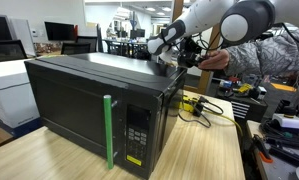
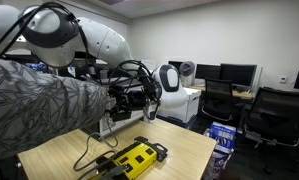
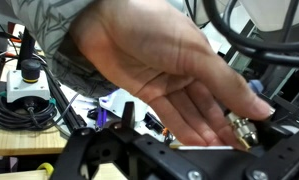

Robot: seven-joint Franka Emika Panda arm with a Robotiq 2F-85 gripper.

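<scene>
In the wrist view a person's bare hand (image 3: pixel 174 70) reaches across from the upper left, with its fingertips by a small brass-coloured fitting (image 3: pixel 244 130). My gripper shows along the bottom of that view, its dark parts standing apart; I see no object clearly held between them. In exterior view 1 the arm reaches over the far end of a black microwave (image 1: pixel 94 105) with a green handle (image 1: pixel 108 130). The fingertips are too small and hidden to make out there. A grey sleeve (image 2: pixel 39 110) covers much of exterior view 2.
A yellow-and-black device (image 2: pixel 132 160) with cables lies on the wooden table (image 2: pixel 184 145). Black cables (image 3: pixel 259 40) loop close to the gripper. Bare table lies in front of the microwave. The person's arm fills the space beside the robot arm.
</scene>
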